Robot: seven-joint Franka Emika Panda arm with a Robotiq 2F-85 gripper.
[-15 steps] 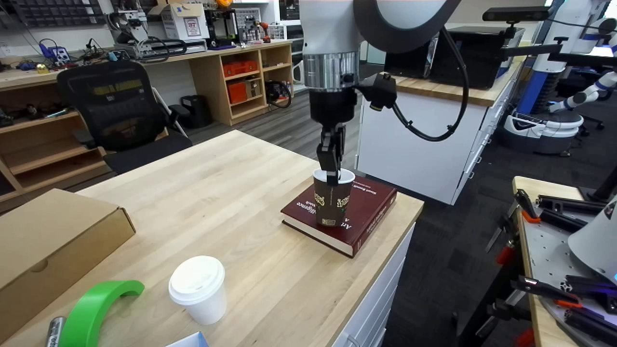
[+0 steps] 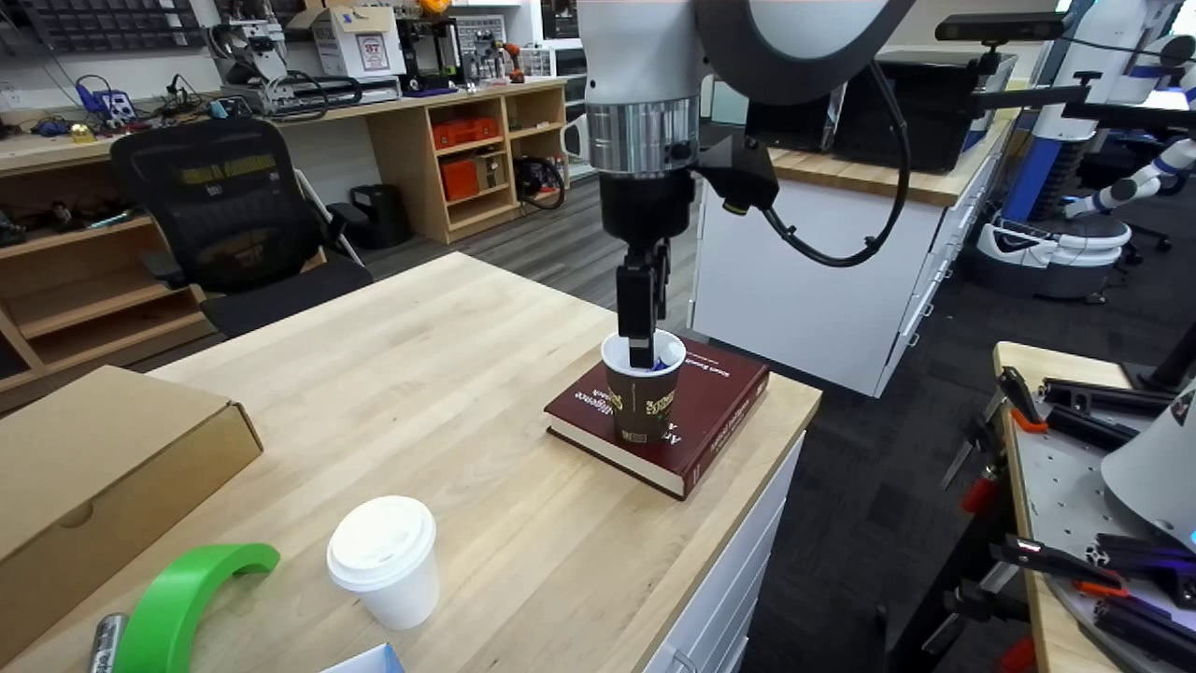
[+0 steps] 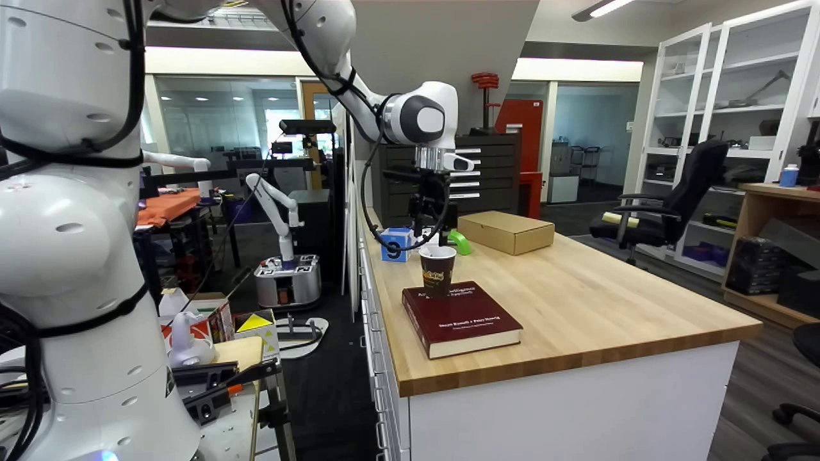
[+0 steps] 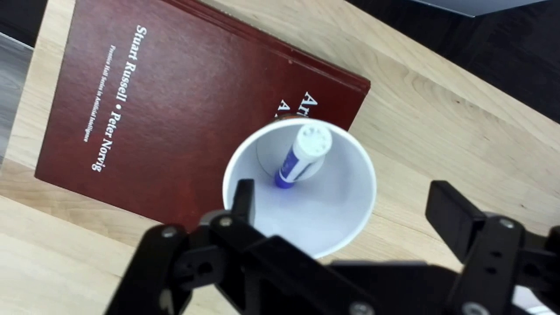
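Note:
A dark brown paper cup with a white inside stands on a thick maroon book, near the lettered end of its cover. Inside the cup leans a white and blue marker, seen from above in the wrist view. My gripper is open over the cup, its fingers spread wide. One finger overlaps the cup's rim in the wrist view; whether its tip dips inside I cannot tell. The other finger is clear of the cup, over bare wood.
A white lidded cup, a green arch and a cardboard box occupy the table's other end. A blue box stands close to the table edge. The wooden tabletop beside the book is clear.
My gripper's fingers were against the cup's near rim; now they stand apart. The cup sits a little lower in the view, and blue shows inside it.

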